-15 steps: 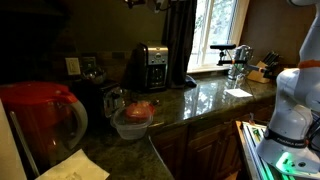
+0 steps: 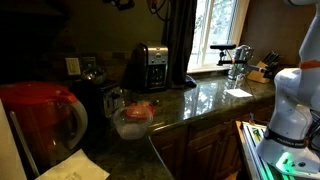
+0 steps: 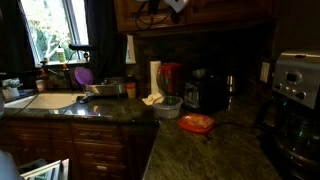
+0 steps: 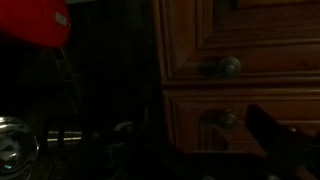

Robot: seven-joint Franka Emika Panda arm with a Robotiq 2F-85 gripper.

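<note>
My gripper hangs high up. Its dark fingers stand apart low in the wrist view, with nothing seen between them, though the picture is very dim. Behind them are wooden cabinet fronts (image 4: 190,40) with two round knobs (image 4: 229,66). At the top edge of exterior view 2, part of the gripper (image 3: 168,12) shows before the upper cabinets (image 3: 215,12), well above the counter (image 3: 190,152). A red dish (image 3: 197,123) rests on the counter, and a clear bowl (image 2: 132,122) stands close to it.
A toaster (image 3: 207,92), a coffee maker (image 3: 296,105) and a large red appliance (image 2: 45,120) stand along the counter. A white cloth (image 2: 74,167) lies at the near left. Open counter (image 2: 125,158) extends in front of the bowl.
At the top of exterior view 1, the gripper has shifted left and slightly down within the last second. The items on the counter have stayed in place.
</note>
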